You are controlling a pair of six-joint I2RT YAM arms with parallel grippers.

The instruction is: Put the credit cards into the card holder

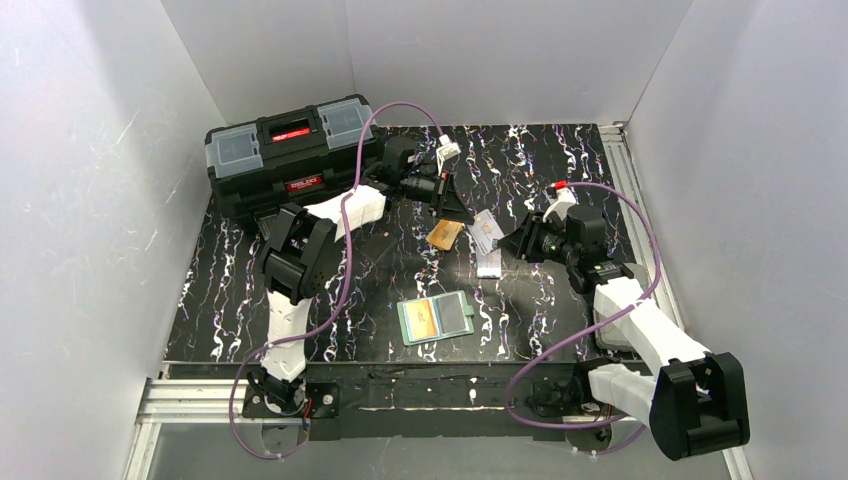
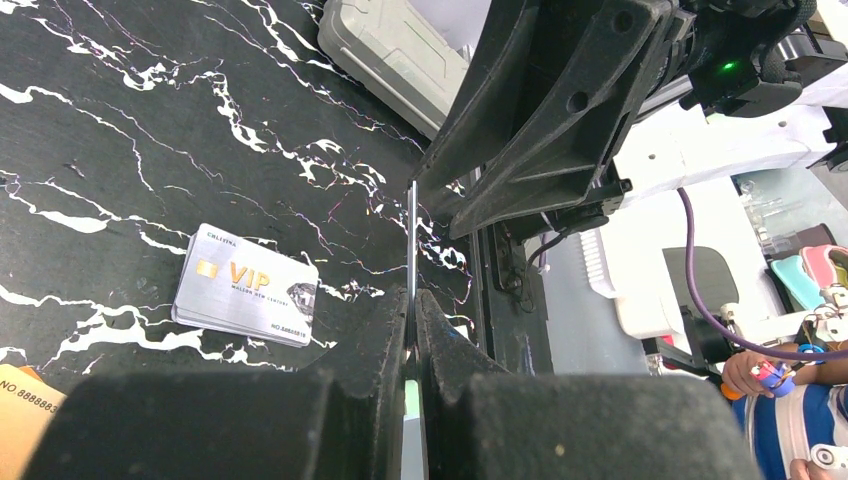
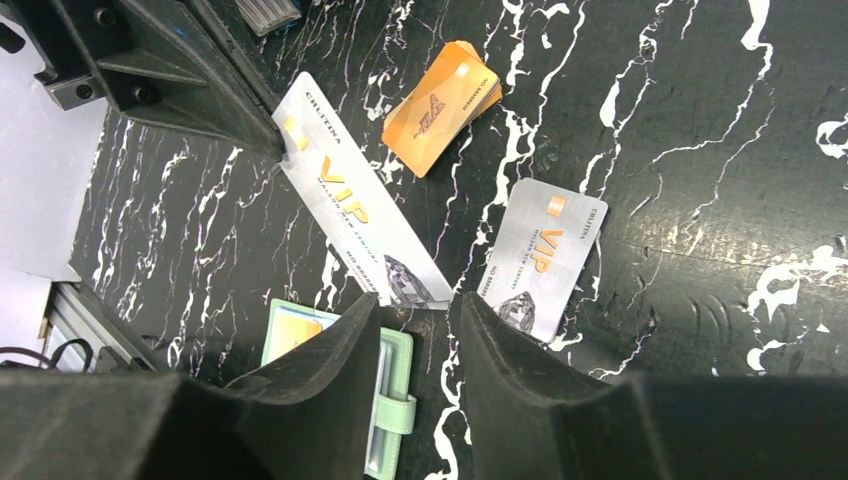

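Observation:
A silver VIP card is held up above the table, with my left gripper shut on one end of it. In the left wrist view this card appears edge-on. At the card's free end, my right gripper stands part open, its fingertips apart with the card's end in line with the gap; contact cannot be told. A stack of silver VIP cards lies on the table below. Orange cards lie fanned beside it. The green card holder lies open nearer the front, an orange card in its left side.
A black toolbox stands at the back left, close to the left arm. A grey case sits by the right edge. The table's back right and the area right of the holder are clear.

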